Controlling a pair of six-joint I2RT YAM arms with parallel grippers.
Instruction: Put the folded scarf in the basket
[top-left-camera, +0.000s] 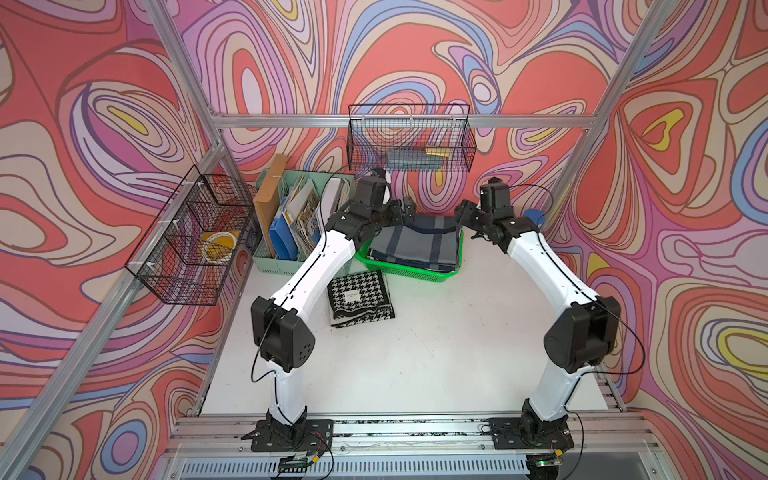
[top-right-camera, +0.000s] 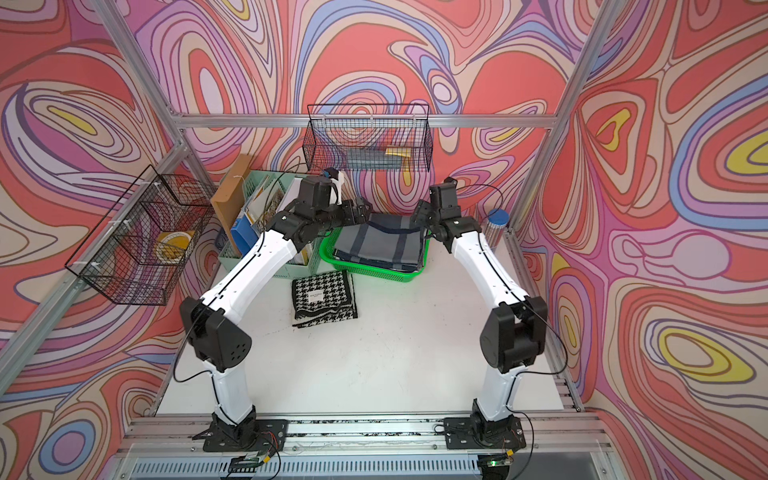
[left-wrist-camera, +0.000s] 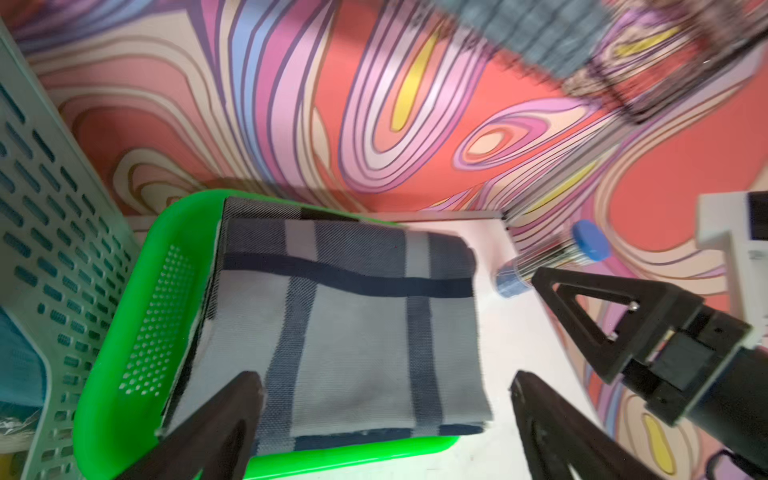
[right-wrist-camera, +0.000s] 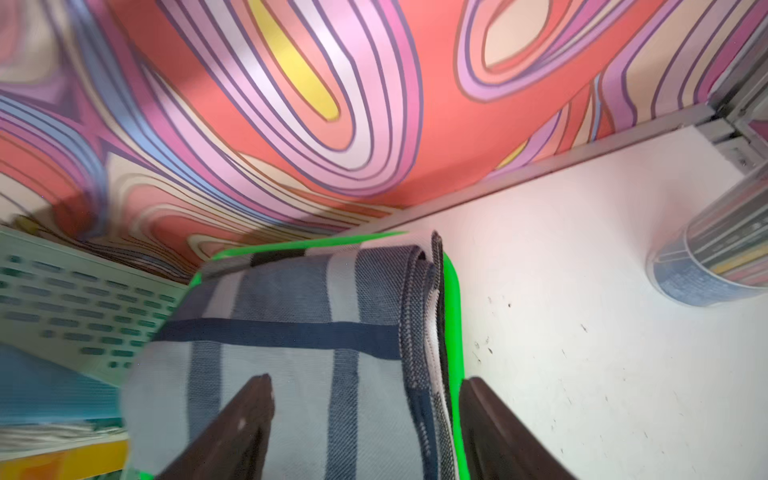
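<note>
The folded grey-blue plaid scarf (top-left-camera: 416, 246) lies flat in the green basket (top-left-camera: 412, 273), filling most of it. In the left wrist view the scarf (left-wrist-camera: 352, 344) has its near right corner reaching over the rim, with green basket wall (left-wrist-camera: 120, 400) bare at the left. Above the basket's left side, my left gripper (top-left-camera: 409, 211) stands open and empty. My right gripper (top-left-camera: 462, 213) is also open, raised over the right side. Its view shows the scarf (right-wrist-camera: 280, 384) below, clear of the fingers; its right edge runs along the green rim.
A houndstooth cloth (top-left-camera: 361, 297) lies folded on the table in front of the basket. Left of the basket stands a pale green bin (top-left-camera: 276, 265) of folders. A blue-lidded container (top-left-camera: 535, 217) stands back right. The front table is clear.
</note>
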